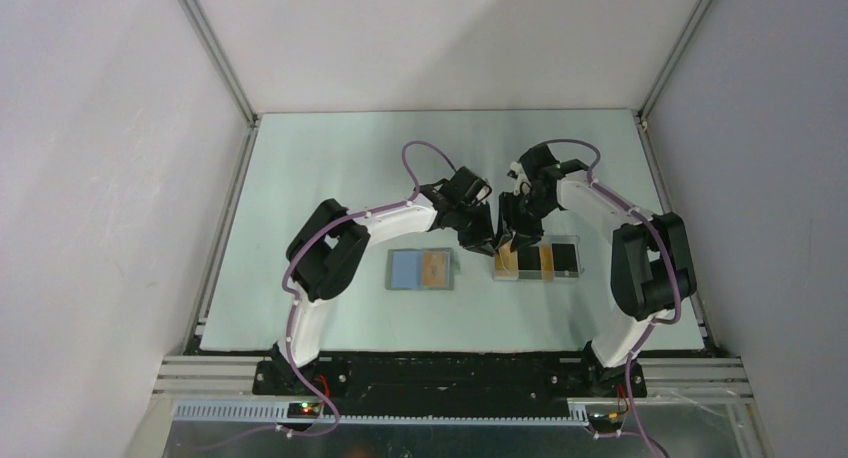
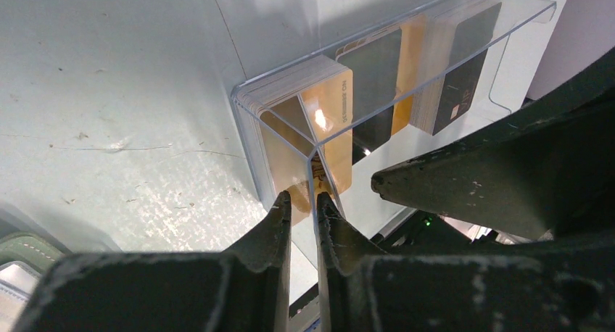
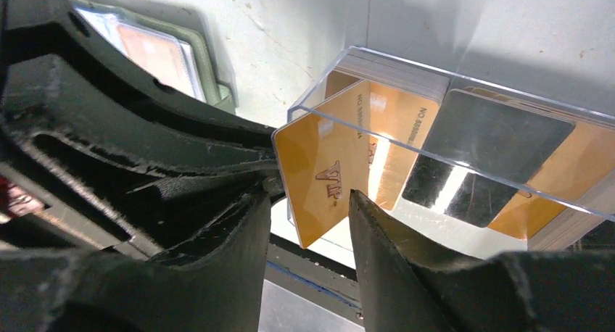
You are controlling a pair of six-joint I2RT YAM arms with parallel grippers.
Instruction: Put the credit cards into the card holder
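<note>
At the left end of a clear box of cards, my left gripper is shut on the box's clear wall. One gold card leans out at a slant in the box's left compartment, clear of the gold stack behind it. Spread on either side of that card's lower part, my right gripper is open and not clamped on it. The card holder, with a blue card and a tan card showing, lies flat to the left of the box.
Black cards and other gold cards fill the box's further compartments. Both grippers crowd its left end. White table is clear left of the holder and in front of both.
</note>
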